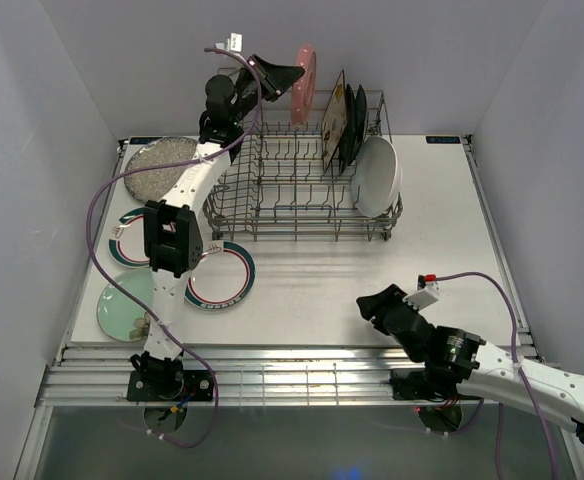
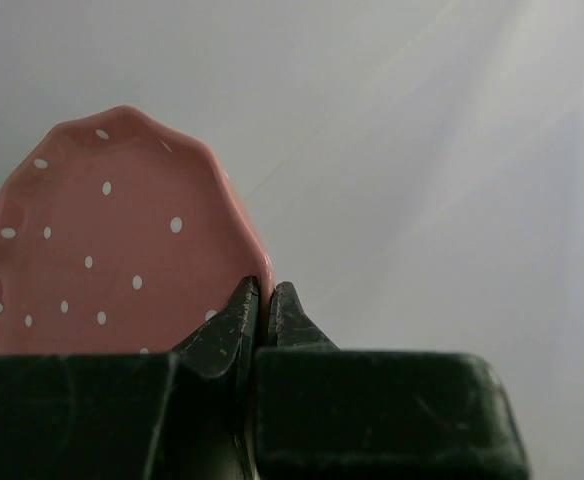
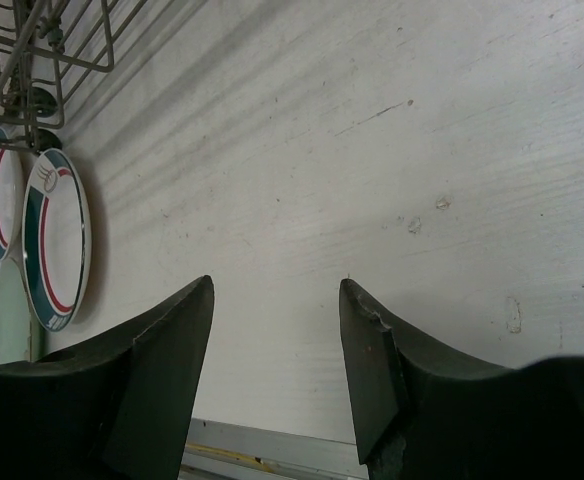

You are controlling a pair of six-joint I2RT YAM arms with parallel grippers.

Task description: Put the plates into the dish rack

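My left gripper point(image 1: 294, 72) is shut on the rim of a pink plate point(image 1: 303, 95), spotted white in the left wrist view point(image 2: 112, 240), held upright over the back of the dish rack point(image 1: 292, 225). The rack holds a white plate point(image 1: 375, 175), dark plates point(image 1: 359, 115) and a patterned plate point(image 1: 332, 120). On the table's left lie a speckled plate point(image 1: 157, 165), two teal-rimmed plates point(image 1: 222, 275) and a green plate point(image 1: 122, 310). My right gripper is open and empty above the bare table, front right.
The table point(image 1: 322, 290) is clear in front of the rack's right half and to the rack's right. Grey walls stand behind and at both sides. A metal rail point(image 1: 282, 355) runs along the front edge.
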